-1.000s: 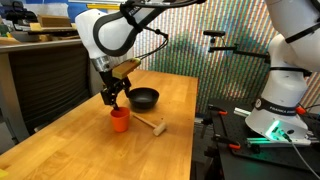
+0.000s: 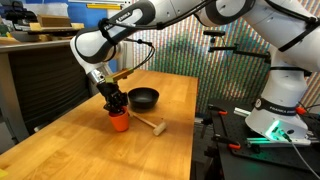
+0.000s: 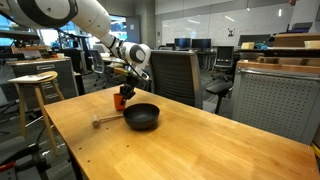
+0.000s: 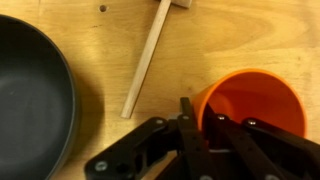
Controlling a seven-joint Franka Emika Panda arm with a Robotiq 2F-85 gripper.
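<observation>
An orange-red cup [image 2: 120,123] stands upright on the wooden table, and my gripper [image 2: 115,106] reaches down to its rim. In the wrist view the gripper's dark fingers [image 4: 187,108] are close together at the left side of the orange cup [image 4: 262,95], with the rim running between them. Whether they press on the wall cannot be made out. Beside the cup lies a wooden hammer [image 4: 147,60]. A black bowl [image 4: 30,95] sits on the hammer's other side, and it also appears as the black bowl [image 3: 141,116] in exterior view 2.
Much of the table [image 3: 210,145] is bare on the side away from the cup. An office chair [image 3: 173,75] stands behind the table. The bowl and hammer are the closest obstacles to the cup.
My gripper has come down from just above the cup to its rim, and the arm has lowered with it. The cup has shifted slightly at most; the bowl and hammer stay put.
</observation>
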